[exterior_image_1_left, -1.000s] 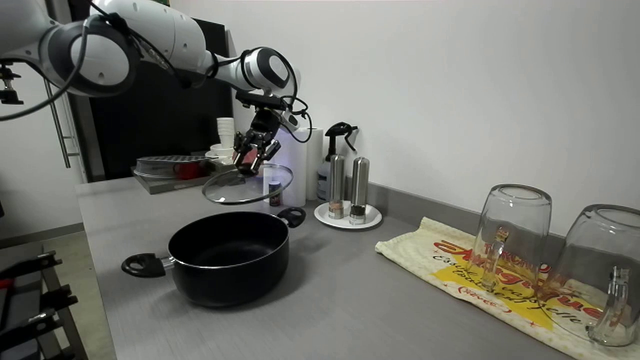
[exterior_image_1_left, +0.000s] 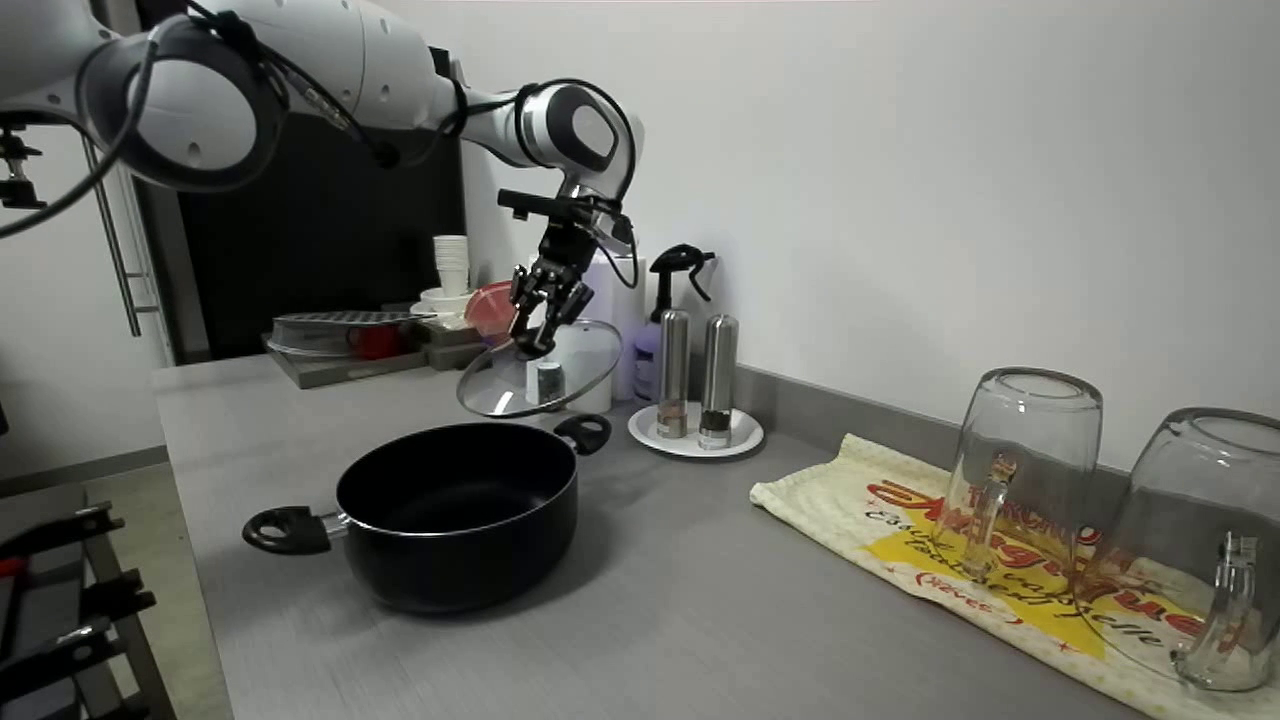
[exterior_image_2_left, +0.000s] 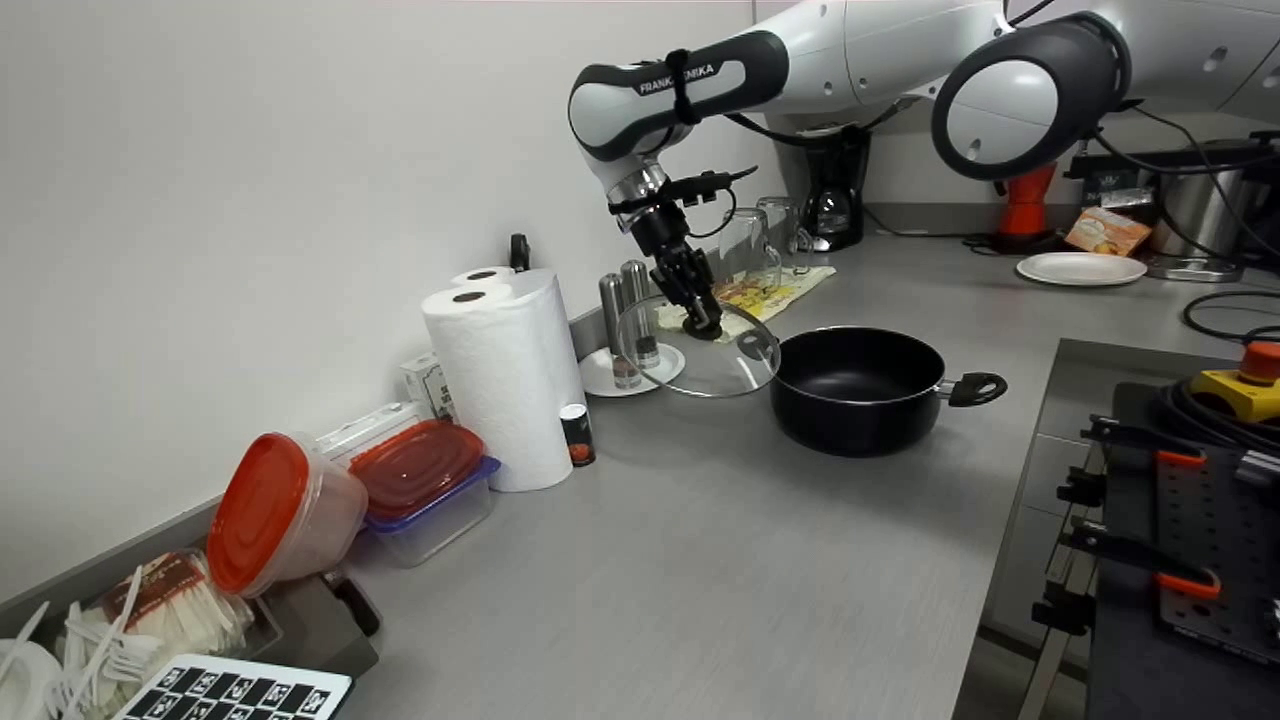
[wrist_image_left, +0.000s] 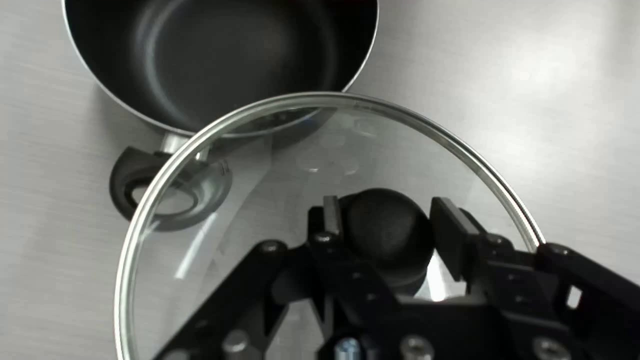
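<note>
A clear glass lid (exterior_image_1_left: 584, 360) with a metal rim hangs tilted in the air, and my gripper (exterior_image_1_left: 536, 336) is shut on its round black knob (wrist_image_left: 387, 231). In the wrist view a finger stands on each side of the knob. The black pot (exterior_image_1_left: 462, 540) is uncovered and empty on the counter, its two handles sticking out. From above, the near edge of the lid overlaps part of the pot's rim and one handle (wrist_image_left: 135, 183). In exterior view 2 the lid (exterior_image_2_left: 720, 374) is held to the left of the pot (exterior_image_2_left: 858, 414), beside its handle.
Close to the lid, a white plate (exterior_image_1_left: 752, 438) holds two tall grinders (exterior_image_1_left: 719, 372) by the wall. Paper towel rolls (exterior_image_2_left: 498, 396) and a small dark jar (exterior_image_2_left: 578, 434) stand nearby. Upturned glass mugs (exterior_image_1_left: 1020, 480) rest on a cloth (exterior_image_1_left: 840, 486). The counter's front stretch is clear.
My gripper and the lid have moved right in exterior view 1, toward the wall and the grinders. The lid is now more steeply tilted. The pot has stayed in place.
</note>
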